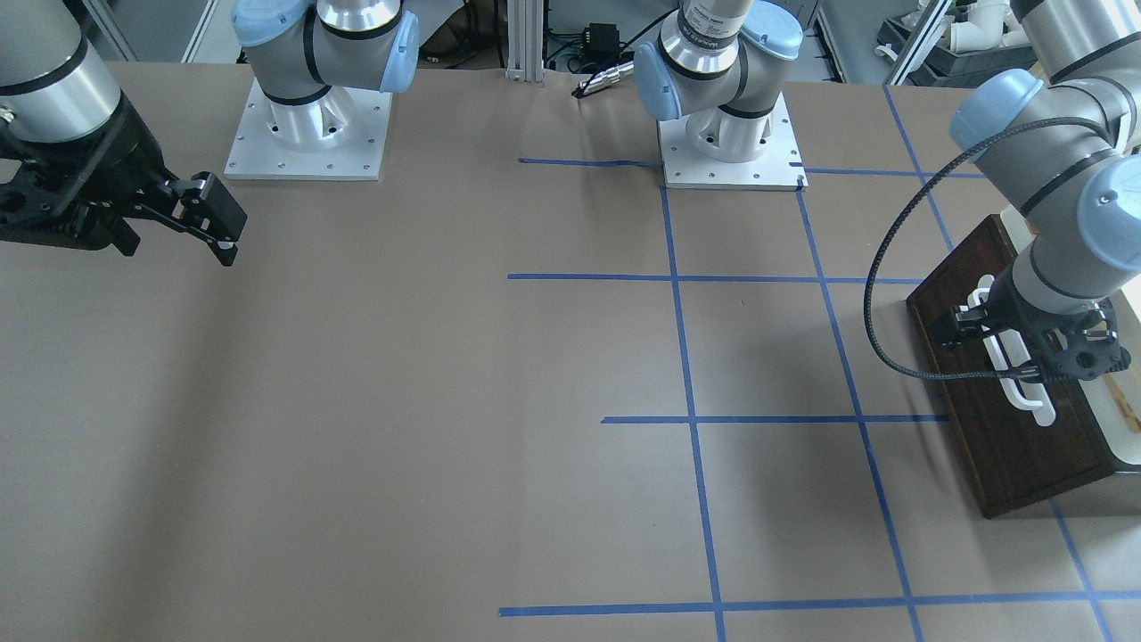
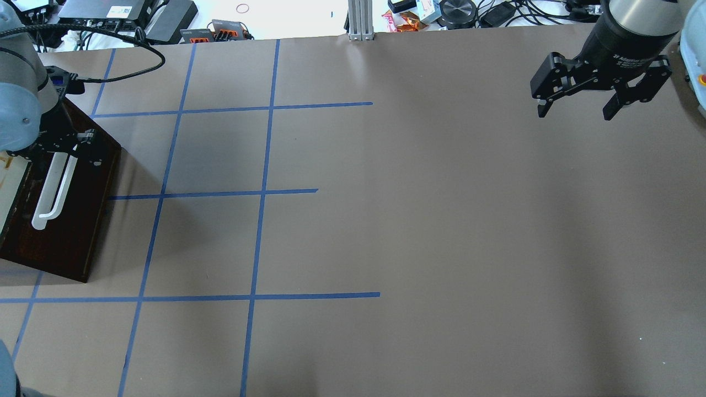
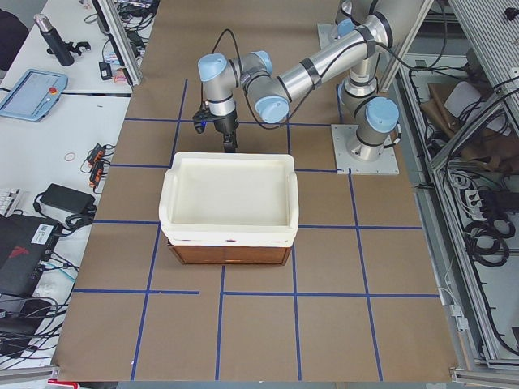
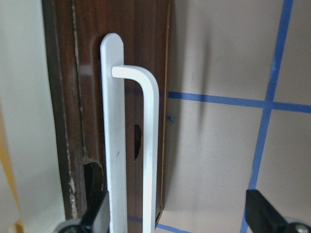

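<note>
A dark brown wooden box (image 1: 995,449) with a cream top stands at the right in the front view. Its side carries a white bar handle (image 4: 150,145) on a white mounting strip (image 4: 115,145), seen from above in the wrist view. My gripper hangs low over that handle, its two black fingers at the lower corners of the wrist view, spread wide open with the handle in the space between them. In the top view it partly hides the handle's upper end.
Clear taped table (image 2: 397,198) lies beside the box. A second arm's black gripper (image 2: 599,86) hangs across the table, and other arm bases (image 1: 310,160) stand at the back. In the left view a cream tray (image 3: 229,198) forms the box's top.
</note>
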